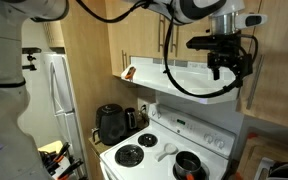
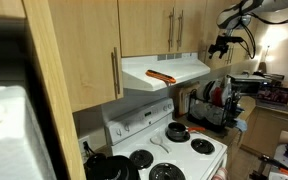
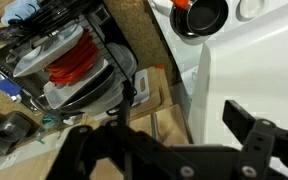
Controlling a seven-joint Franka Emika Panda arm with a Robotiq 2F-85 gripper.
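My gripper (image 1: 222,70) hangs in front of the upper cabinets, at the right end of the white range hood (image 1: 174,78). In the wrist view the two dark fingers of the gripper stand well apart at the bottom, and nothing shows between them. Below lies the stove (image 2: 179,152), bearing a black pot (image 1: 188,163) and a pale spoon-shaped utensil (image 1: 166,151). An orange item (image 2: 161,77) rests on the hood's far-left part.
Wooden cabinets (image 2: 154,28) line the wall close to the arm. A dish rack with plates (image 3: 59,55) and red bowls (image 3: 76,58) stands right of the stove. A black appliance (image 1: 110,124) sits on the left counter. The air above the stove is free.
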